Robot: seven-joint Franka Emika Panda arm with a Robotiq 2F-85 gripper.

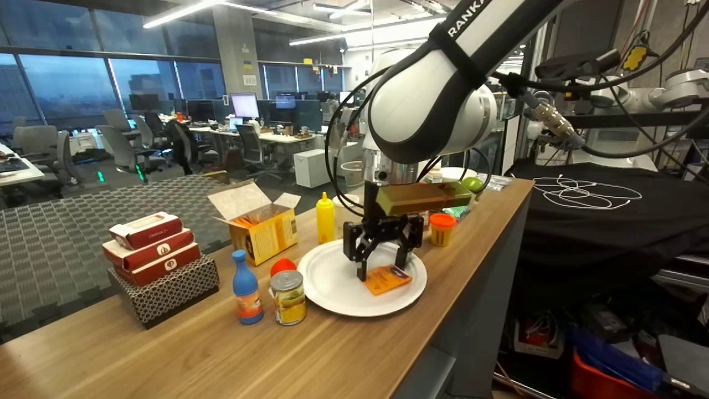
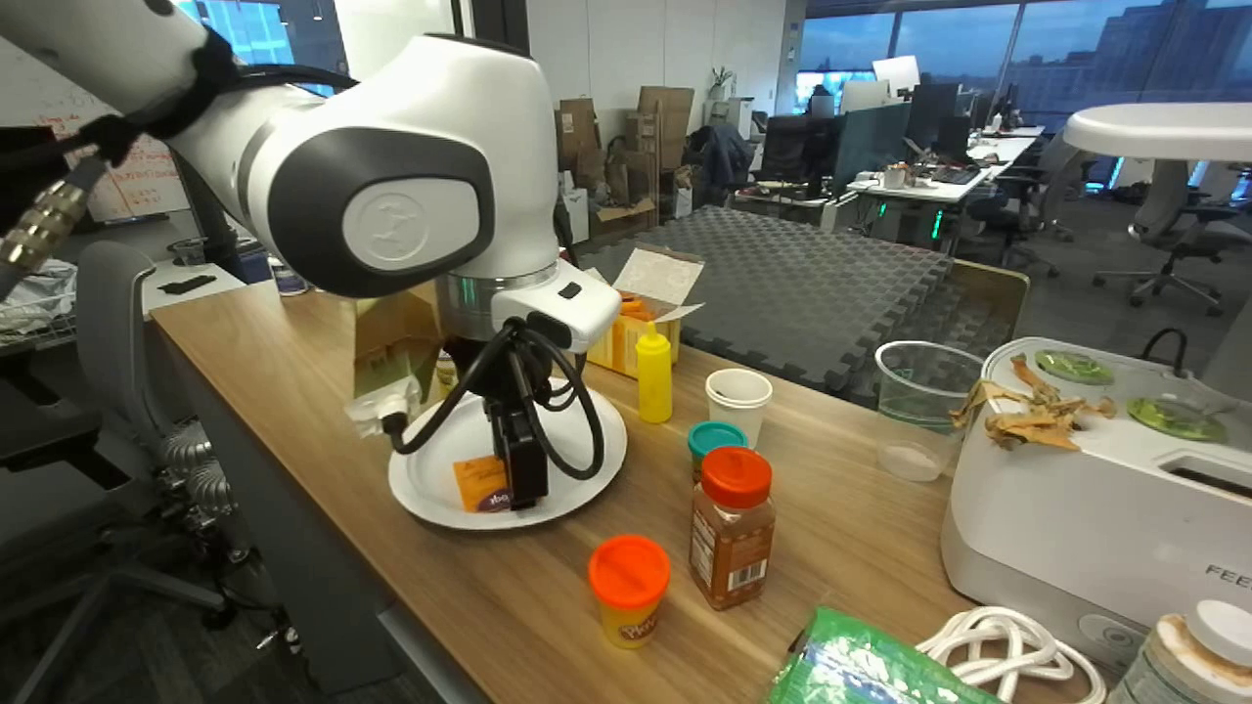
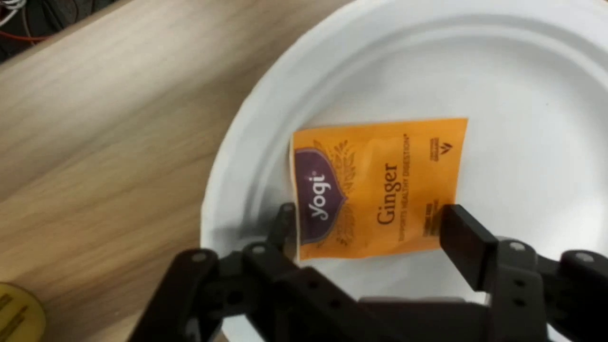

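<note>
An orange Yogi Ginger tea packet lies flat on the white plate. My gripper is partly open above the plate, its fingers spread across the packet's length. In the wrist view one fingertip is beside the purple-logo end and the other overlaps the lower corner of the far end. Whether they touch the packet is hard to tell. From exterior view 1, the gripper points down with its fingertips low over the plate, close to the packet. Exterior view 2 has the arm hiding part of the plate.
Around the plate stand a can, a blue bottle, a yellow squeeze bottle, an open tea box and an orange-lidded tub. A red-lidded spice jar is farther right. Bare wood lies in front of the can.
</note>
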